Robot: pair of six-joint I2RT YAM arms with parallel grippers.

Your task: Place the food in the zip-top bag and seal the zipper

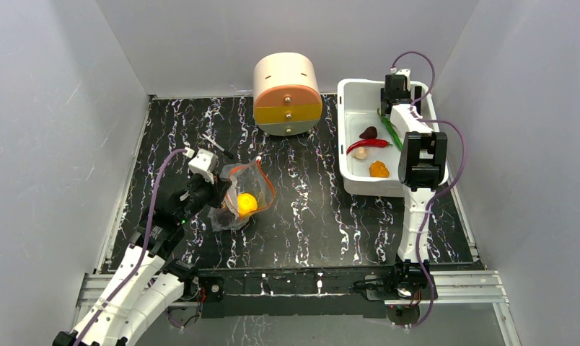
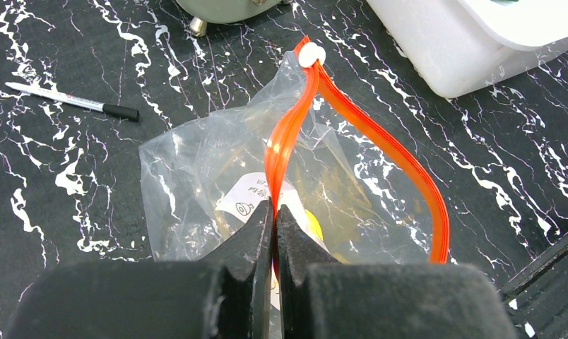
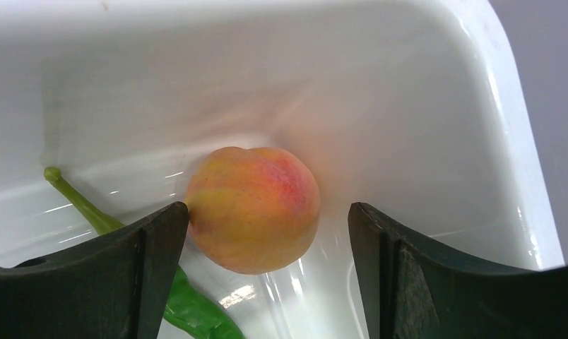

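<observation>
A clear zip bag (image 2: pixel 196 162) with an orange zipper (image 2: pixel 380 138) lies on the table, its mouth spread wide and the white slider (image 2: pixel 311 54) at its far end. Inside it sits a yellow round food (image 1: pixel 247 203). My left gripper is shut on the zipper edge of the bag. Over in the white bin, a peach (image 3: pixel 254 210) rests on the floor near the corner. My right gripper stands open around it: the left finger meets the peach's outline, and a gap shows on the right.
The white bin (image 1: pixel 352 186) also holds a green pepper (image 3: pixel 196 311), a red pepper (image 1: pixel 370 143), a dark red food (image 1: pixel 368 133), a pale round food (image 1: pixel 360 153) and an orange one (image 1: pixel 379 169). A drawer cabinet (image 1: pixel 288 94) stands behind; a pen (image 1: pixel 216 145) lies near the bag.
</observation>
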